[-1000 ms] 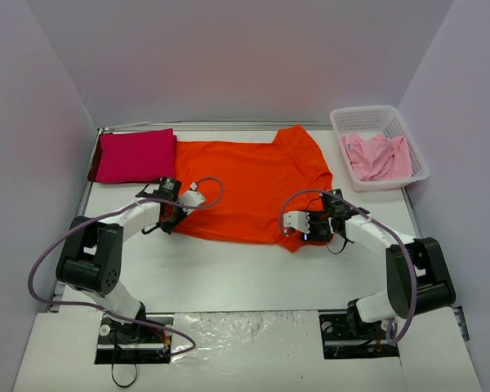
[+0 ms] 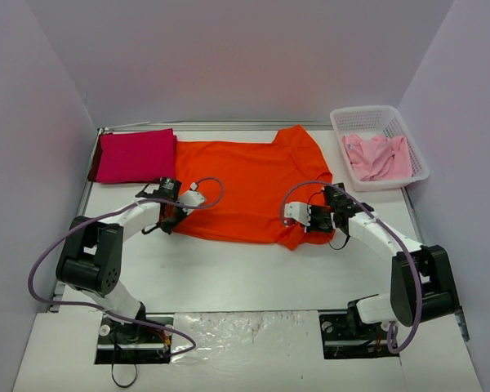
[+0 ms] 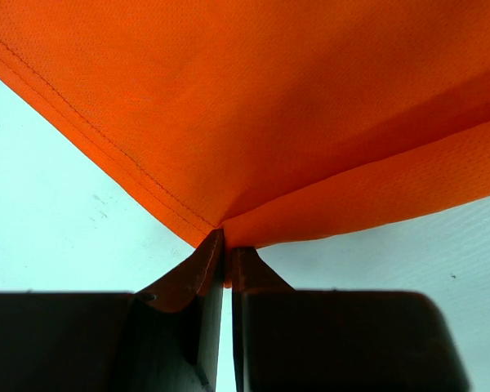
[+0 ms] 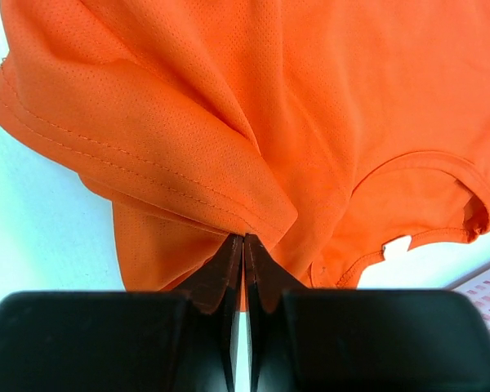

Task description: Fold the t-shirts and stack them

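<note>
An orange t-shirt (image 2: 245, 180) lies spread across the middle of the table, its front right part bunched in folds. My left gripper is shut on the t-shirt's lower corner, where the hem meets a rolled edge. My right gripper is shut at the tip of a folded hem on the bunched part, with no cloth clearly seen between its fingers. The collar (image 4: 416, 167) shows right of it in the right wrist view. A folded magenta t-shirt (image 2: 135, 153) lies at the back left.
A white basket (image 2: 416, 163) holding pink cloth (image 2: 376, 158) stands at the back right. The front strip of the table (image 2: 237, 278) is bare. Walls close in the workspace at the back and both sides.
My right arm has shifted slightly to the right and back, its gripper staying over the bunched front part of the t-shirt. The left arm has not moved.
</note>
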